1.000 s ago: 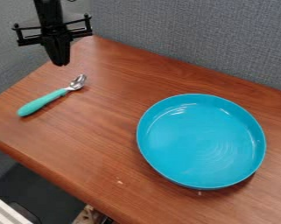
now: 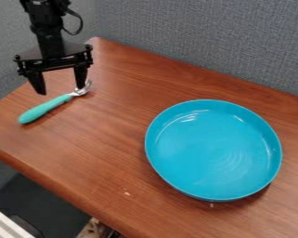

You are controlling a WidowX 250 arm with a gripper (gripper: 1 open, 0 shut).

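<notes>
My black gripper (image 2: 59, 82) is at the upper left of the table, its two fingers apart and pointing down, low over the utensil. The utensil (image 2: 47, 108) has a teal handle and a silver head, lying diagonally on the wood; the right fingertip is right by its metal head, and I cannot tell whether they touch. A round turquoise plate (image 2: 213, 149) lies on the right half of the table.
The wooden table (image 2: 133, 167) is bare between utensil and plate. Grey padded partitions (image 2: 213, 42) line the back and left. The table's front left edge drops to a dark floor area.
My gripper has come down toward the table and the utensil's head, with its fingers now opened apart. The utensil and plate have not visibly moved.
</notes>
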